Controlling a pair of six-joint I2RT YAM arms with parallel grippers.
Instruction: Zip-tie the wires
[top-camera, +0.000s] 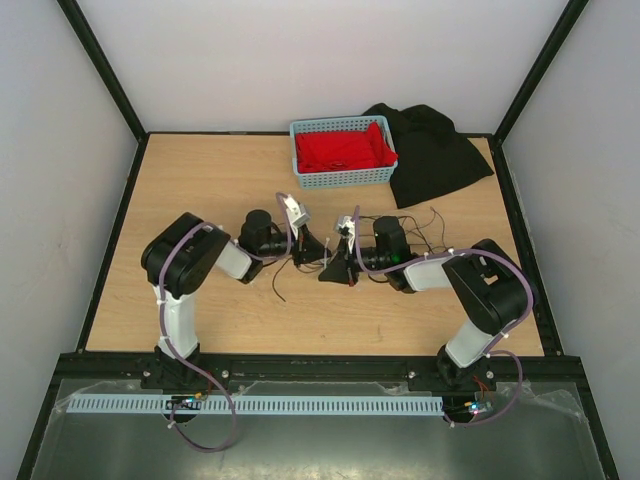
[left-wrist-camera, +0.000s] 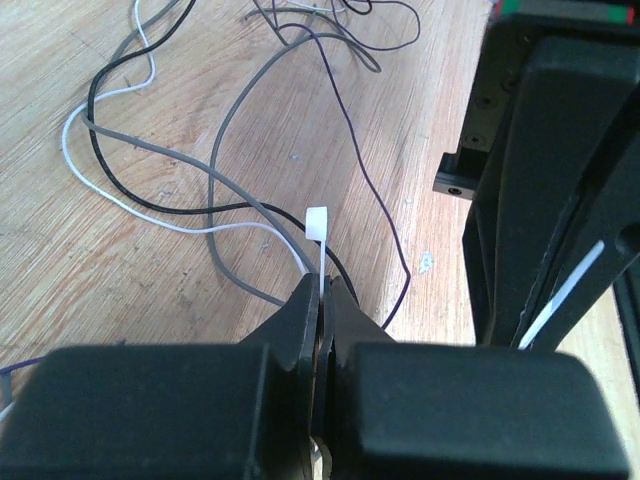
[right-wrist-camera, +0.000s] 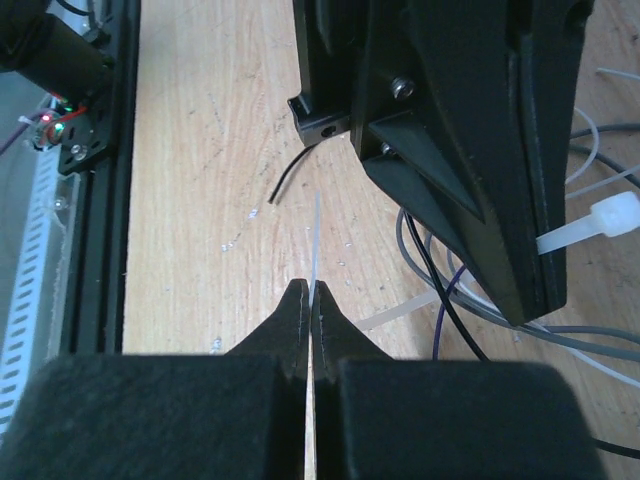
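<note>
In the left wrist view a zip tie's white head (left-wrist-camera: 316, 223) stands up from the tips of my left gripper, which is shut on the strip just below it. My right gripper is shut on the same strip (right-wrist-camera: 316, 235), which pokes out past its tips, and the tie's head (right-wrist-camera: 615, 214) shows at the left gripper. The strip (right-wrist-camera: 395, 312) runs between the two grippers. Black, grey, white and purple wires (left-wrist-camera: 215, 170) pass below and behind the fingertips. Whether the tie encircles them cannot be told.
A light-blue basket (top-camera: 345, 179) holding red cloth (top-camera: 340, 150) stands at the back, with black cloth (top-camera: 430, 160) beside it. More loose wires (top-camera: 428, 228) lie behind the right arm. The table front (top-camera: 310, 325) is clear.
</note>
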